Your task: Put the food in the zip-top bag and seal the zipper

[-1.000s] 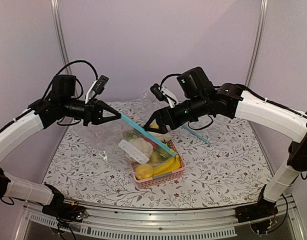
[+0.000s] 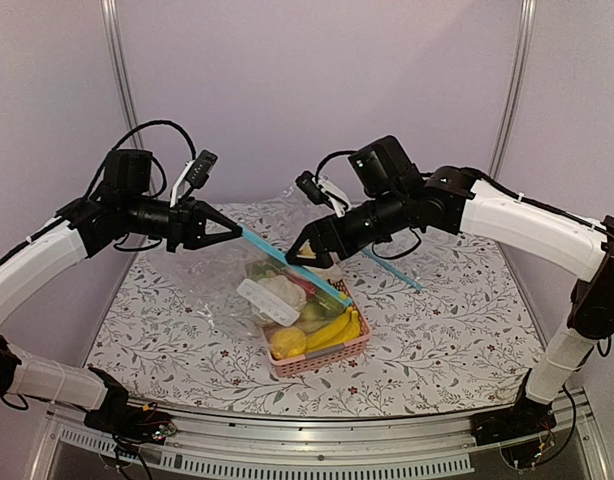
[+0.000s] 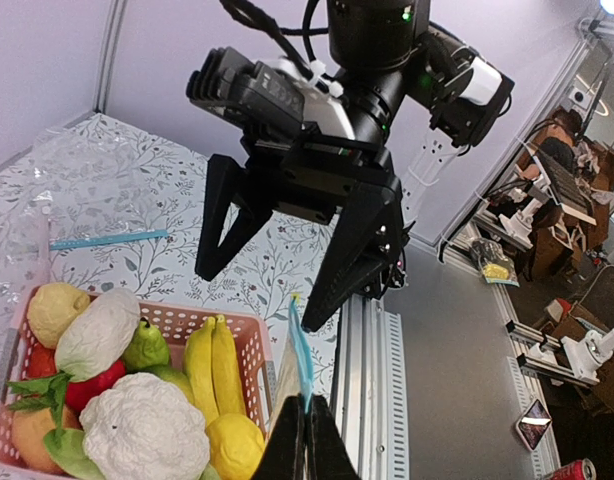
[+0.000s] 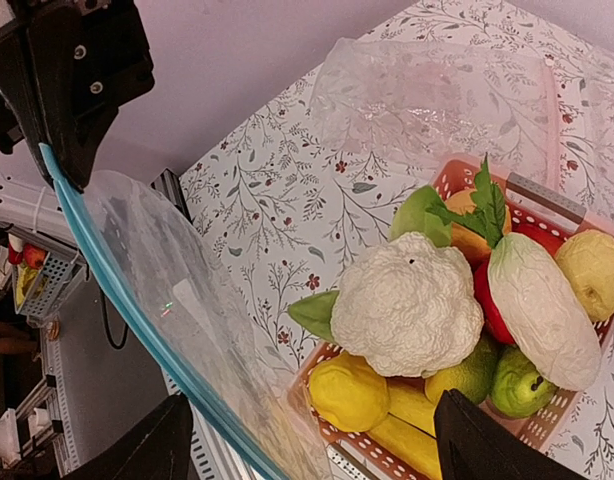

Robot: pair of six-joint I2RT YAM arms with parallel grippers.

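My left gripper (image 2: 232, 232) is shut on the end of the bag's blue zipper strip (image 2: 277, 255), holding the clear bag (image 4: 197, 280) up over the pink basket (image 2: 322, 362). My right gripper (image 2: 307, 255) stands open beside the strip's middle; the left wrist view shows its two fingers apart. The basket holds a cauliflower (image 4: 407, 305), a pale cabbage (image 4: 537, 300), bananas (image 3: 227, 365), a yellow fruit (image 3: 235, 445), a pear (image 3: 147, 350) and several other items.
A second clear bag with a blue strip (image 2: 392, 270) lies flat behind the basket on the floral tabletop (image 2: 437, 350). The table's right part is mostly clear. A metal rail (image 2: 307, 460) runs along the front edge.
My right gripper has shifted very slightly. The left gripper and the bag it holds look almost unchanged.
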